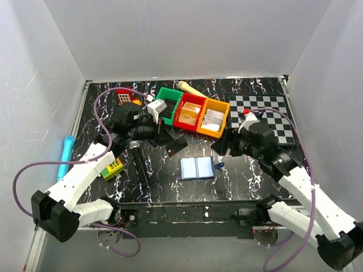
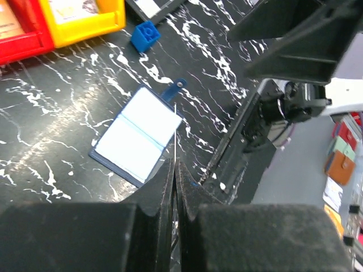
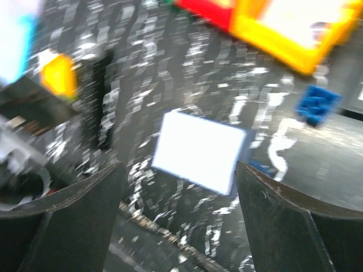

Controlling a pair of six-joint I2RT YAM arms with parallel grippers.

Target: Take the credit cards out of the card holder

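Note:
The card holder lies open and flat on the dark marbled table, its pale pockets facing up and a small dark blue strap at its right side. Above the table, left of and behind the holder, my left gripper is shut on a thin black card. From the left wrist this card appears edge-on as a fine line, standing out from the fingertips; the right wrist view shows its dark face. My right gripper stands open, apart from the holder and empty between its fingers.
Behind the holder stand green, red and yellow bins; the red and yellow ones hold cards. A blue block and a checkered board are on the right. A black rod-like object lies left.

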